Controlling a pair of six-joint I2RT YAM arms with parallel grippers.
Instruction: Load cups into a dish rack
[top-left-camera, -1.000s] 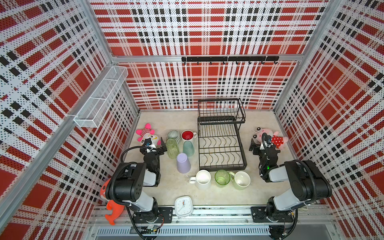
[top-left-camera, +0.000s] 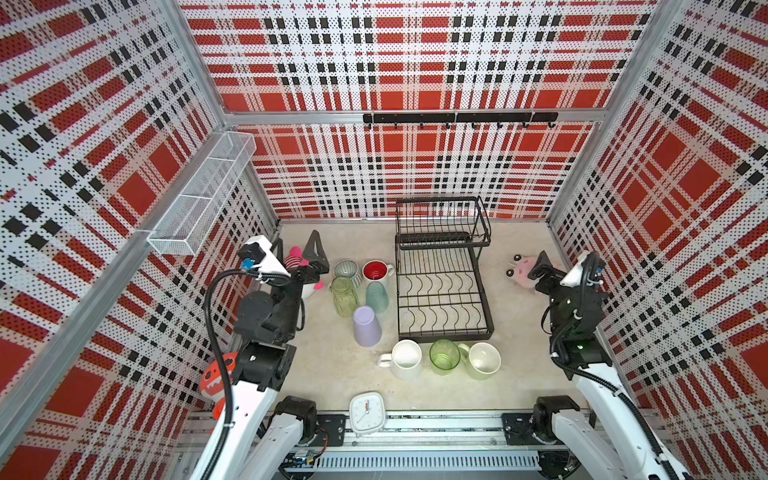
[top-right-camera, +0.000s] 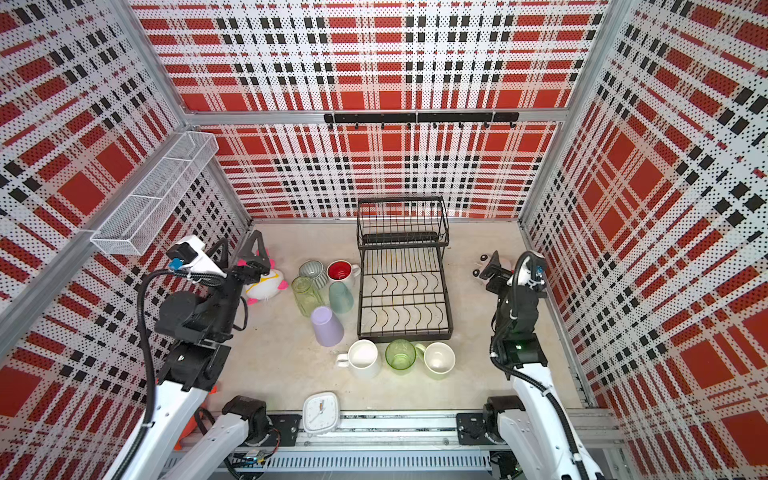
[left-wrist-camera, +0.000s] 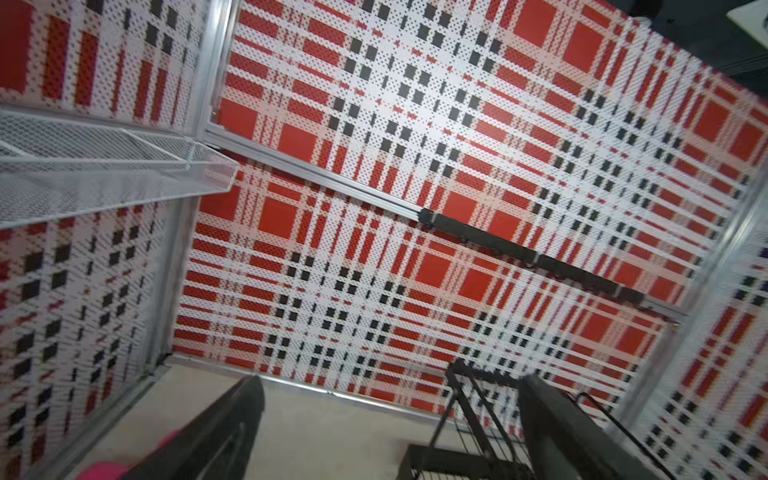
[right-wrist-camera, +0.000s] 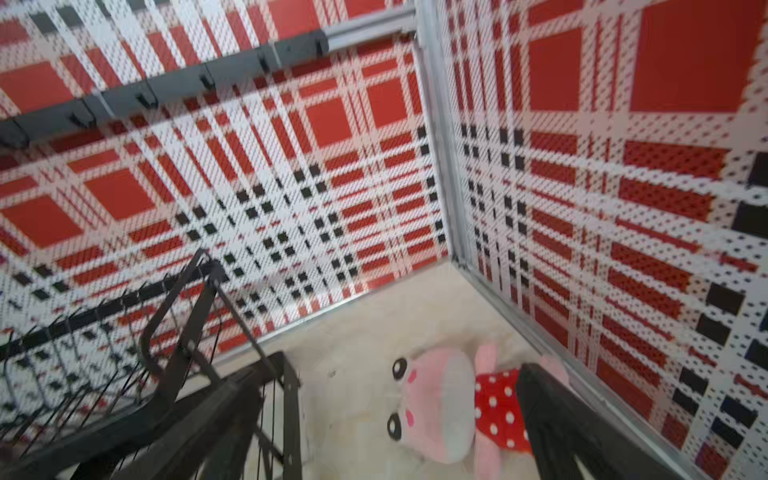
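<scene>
The black wire dish rack (top-left-camera: 445, 331) stands empty of cups at the table's centre, with a raised basket (top-left-camera: 441, 208) at its back. Left of it cluster a ribbed clear glass (top-right-camera: 313, 273), a red-lined mug (top-right-camera: 342, 270), a tall green glass (top-right-camera: 305, 297), a teal cup (top-right-camera: 341, 297) and a lavender cup (top-right-camera: 326, 326). In front of the rack are a white mug (top-left-camera: 406, 360), a green glass (top-left-camera: 445, 357) and a pale green mug (top-left-camera: 483, 361). My left gripper is open and empty, above the table's left side. My right gripper, open too, hovers at the right with nothing held.
A pink plush toy (right-wrist-camera: 436, 405) lies near my right gripper; a white-and-pink plush (top-right-camera: 267, 286) is by the left one. A white timer (top-left-camera: 367, 413) sits at the front edge. A wire basket (top-left-camera: 204, 192) hangs on the left wall. Table right of the rack is mostly clear.
Both arms have unfolded and risen; the left gripper has shifted up and back, the right one also upward and to the right. Cups and rack stay in place.
</scene>
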